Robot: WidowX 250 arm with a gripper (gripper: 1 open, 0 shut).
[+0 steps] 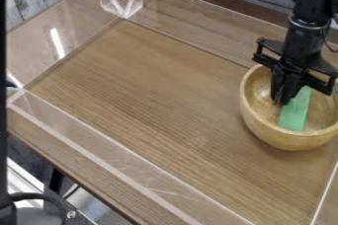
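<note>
A tan bowl (264,125) sits at the right of the wooden table, with a green object (295,111) inside it. My black gripper (282,95) reaches down from the upper right into the bowl, beside the green object. Its fingertips are small and dark here, and I see nothing clearly held between them; it looks shut.
The wooden table (132,101) is largely bare at the middle and left. A clear plastic piece (121,0) stands at the back left. A dark cable or part (40,209) lies at the lower left corner, off the tabletop.
</note>
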